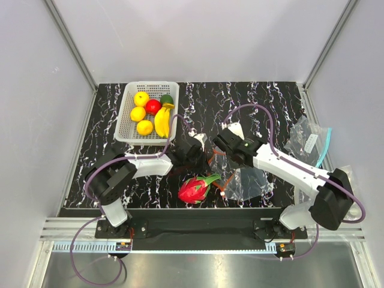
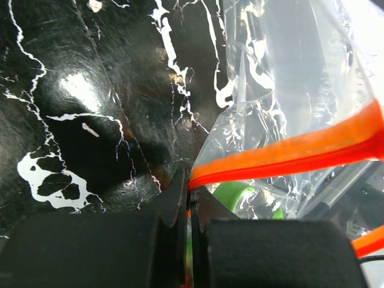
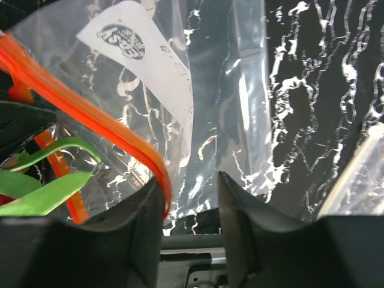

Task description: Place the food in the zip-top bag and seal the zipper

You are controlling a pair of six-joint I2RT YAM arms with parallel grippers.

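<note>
A clear zip bag (image 1: 246, 183) with orange zipper lies at table centre. My left gripper is shut on the orange zipper (image 2: 282, 153) at the bag's mouth. My right gripper hangs over the bag, part open, with the orange zipper edge running at its left finger; whether it grips it I cannot tell. The red dragon fruit (image 1: 194, 189) with green leaves lies just below the left gripper, beside the bag's mouth.
A white basket (image 1: 126, 120) at back left holds lemons, bananas, a red fruit and a green one. Other clear bags (image 1: 309, 144) lie at the right edge. The back middle of the table is mostly clear.
</note>
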